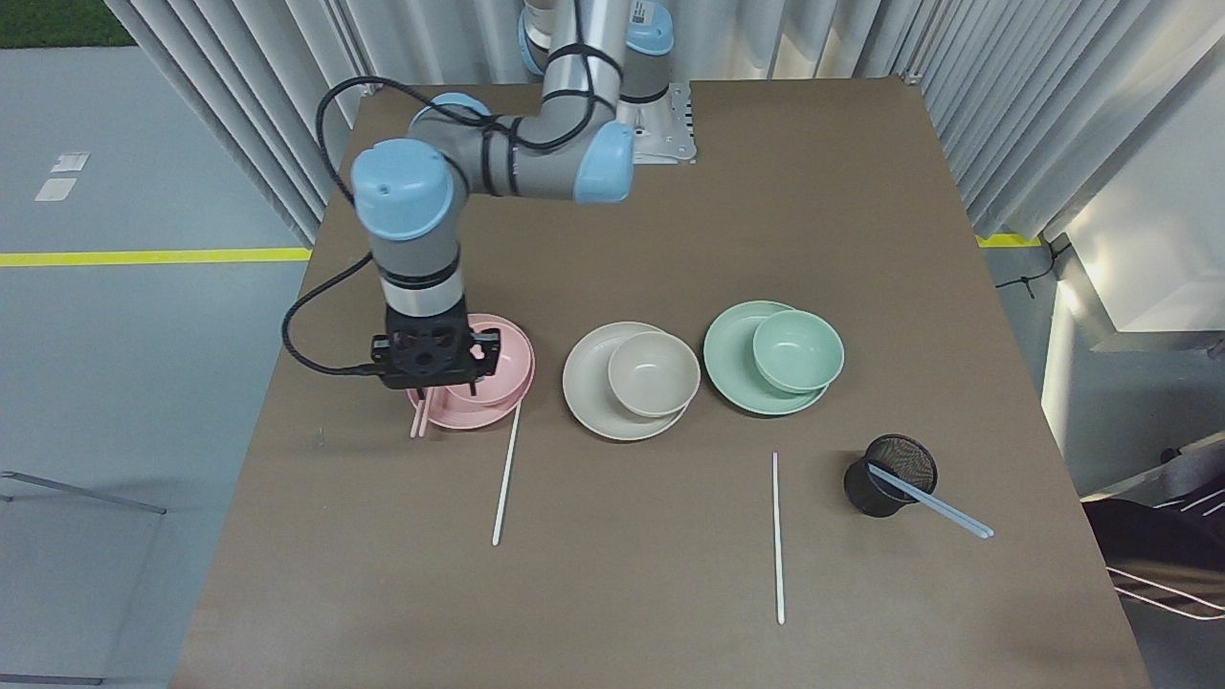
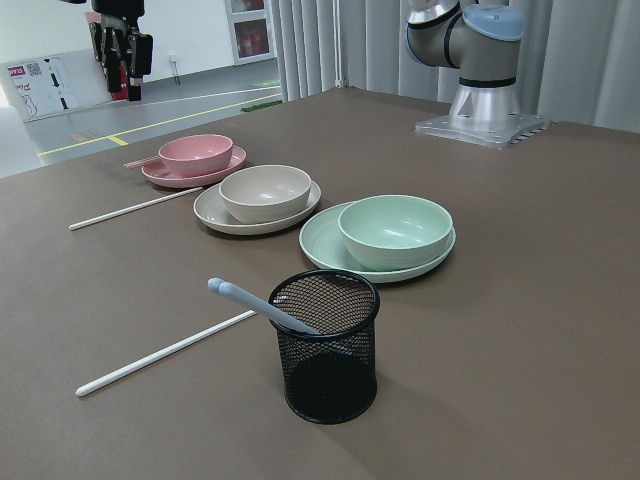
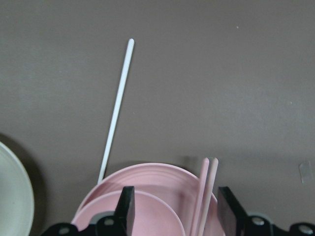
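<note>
My gripper is open above the pink plate (image 2: 170,178) and pink bowl (image 2: 196,150), its fingers apart with nothing seen held. Two pink chopsticks (image 3: 211,176) rest on that plate's side, between the fingers in the wrist view but below them. A white chopstick (image 1: 506,477) lies by the pink plate, its far end at the rim. Another white chopstick (image 1: 777,540) lies alone on the table, front right of the white bowl (image 1: 654,373) on its white plate (image 1: 589,392).
A green bowl (image 1: 797,350) sits on a green plate (image 1: 729,362) at right. A black mesh cup (image 2: 328,380) holds pale blue chopsticks (image 1: 942,505) at front right. My own arm's base (image 2: 488,50) stands at the back. The front of the table is mostly clear.
</note>
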